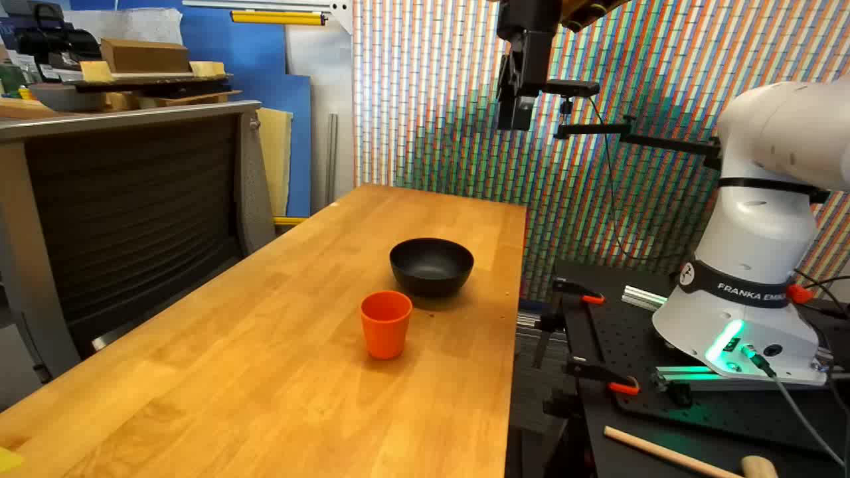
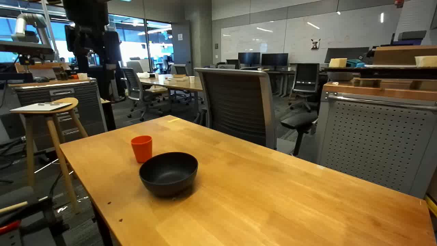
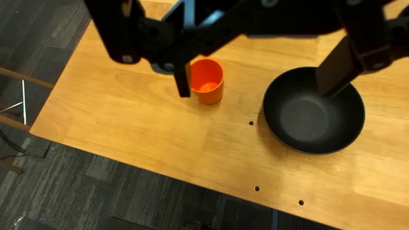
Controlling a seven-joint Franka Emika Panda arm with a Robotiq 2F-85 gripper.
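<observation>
An orange cup stands upright on the wooden table, close beside a black bowl. In the second exterior view the cup is just behind the bowl. From the wrist view I look down into both the cup and the bowl; each looks empty. My gripper is open with its fingers wide apart, high above the table and touching neither object. One finger partly covers the cup's edge in that view, the other part of the bowl's rim.
The wooden table is otherwise mostly bare, with wide free room around the two objects. An office chair stands along one long side. On the opposite side is the robot's base.
</observation>
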